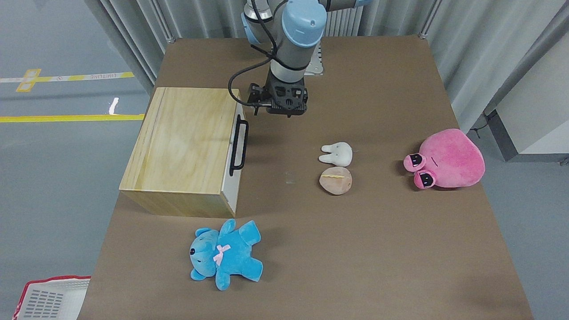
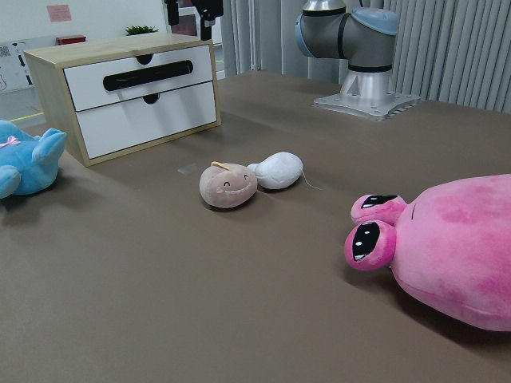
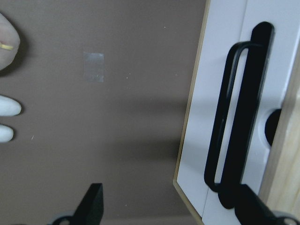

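My gripper is open above the table beside the upper corner of a wooden cabinet. In the wrist view its fingers are wide apart at the bottom edge, one near the lower end of a black handle on a white drawer front; contact cannot be told. The left view shows two drawers, both shut. A white plush bunny lies beside a round pale plush right of the cabinet.
A blue bear lies below the cabinet and a pink plush at the right table edge. A red-rimmed basket stands off the table. The lower middle of the table is clear.
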